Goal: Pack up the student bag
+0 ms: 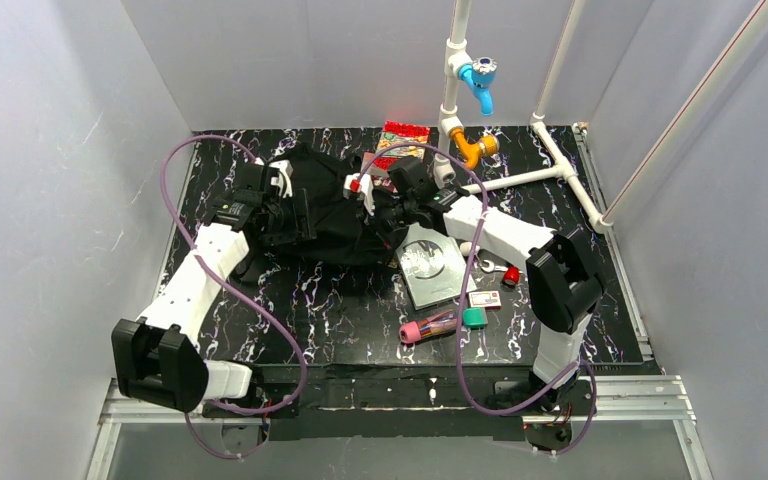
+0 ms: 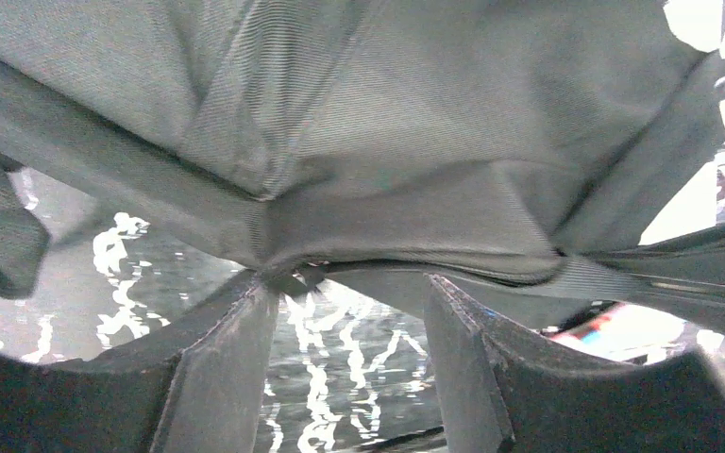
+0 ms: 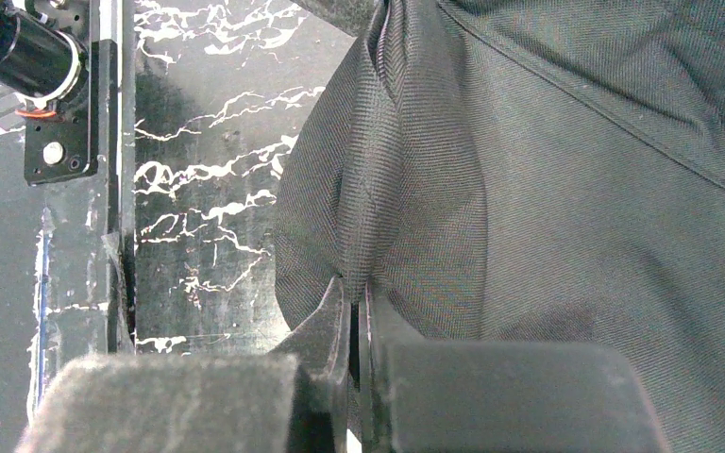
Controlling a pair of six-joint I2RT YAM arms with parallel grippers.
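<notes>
The black fabric bag (image 1: 332, 222) lies slack at the back middle of the table. In the right wrist view, my right gripper is shut on a gathered fold of the bag's cloth. My left gripper is at the bag's left side; its fingers (image 2: 217, 377) stand apart in the left wrist view. The bag's hem crosses at their tips, with marble tabletop visible through the gap; whether cloth is pinched there cannot be made out. A silver notebook-like item (image 1: 434, 268) lies right of the bag.
Near the front lie a pink-capped pencil tube (image 1: 428, 328), a green item (image 1: 474, 318) and a small white-and-red box (image 1: 484, 299). Red snack packets (image 1: 404, 138) sit behind the bag. Pipes with blue (image 1: 479, 80) and orange (image 1: 474, 147) taps rise at the back. Front left is clear.
</notes>
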